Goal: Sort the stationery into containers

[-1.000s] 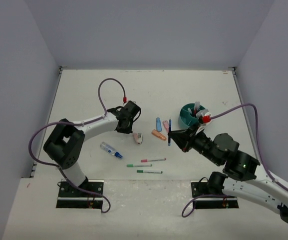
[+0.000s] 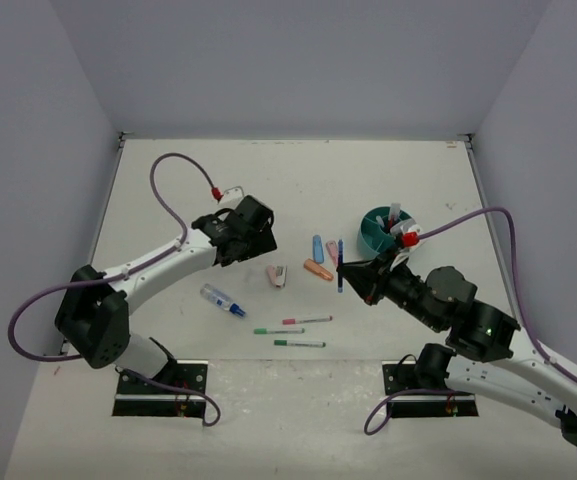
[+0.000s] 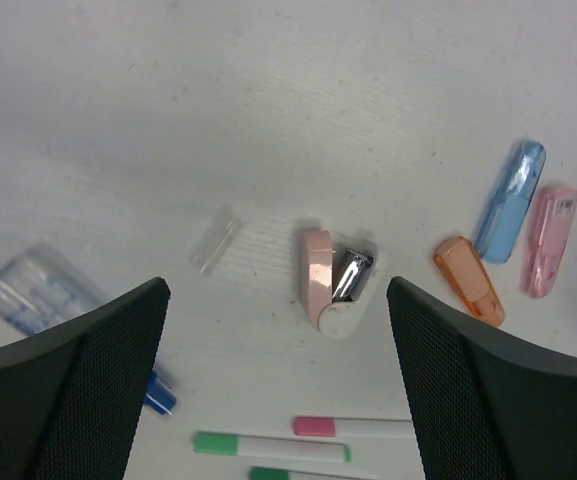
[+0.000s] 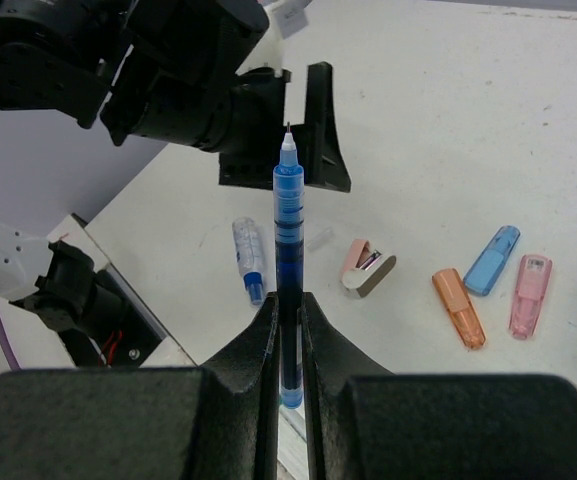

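Note:
My left gripper [image 2: 267, 243] is open, raised above the table with nothing between its fingers. Below it in the left wrist view lie a pink-and-white stationery piece [image 3: 317, 275] with a dark metallic part and a small clear piece [image 3: 216, 240]. My right gripper is shut on a blue pen [image 4: 289, 215], held upright with its tip up. Beside that pen in the top view stands the teal divided container [image 2: 370, 240], holding a few items. Orange [image 2: 318, 270], blue [image 2: 318, 249] and pink [image 4: 531, 295] highlighters lie left of the container.
A clear bottle-like item with a blue cap [image 2: 223, 300] lies at the left. Near the front edge are a red-capped marker [image 2: 308, 320] and two green-capped ones [image 2: 279, 331]. The back of the table is free.
My left gripper has lifted and moved back a little, away from the pink-and-white piece. The right arm has barely shifted, still with the blue pen.

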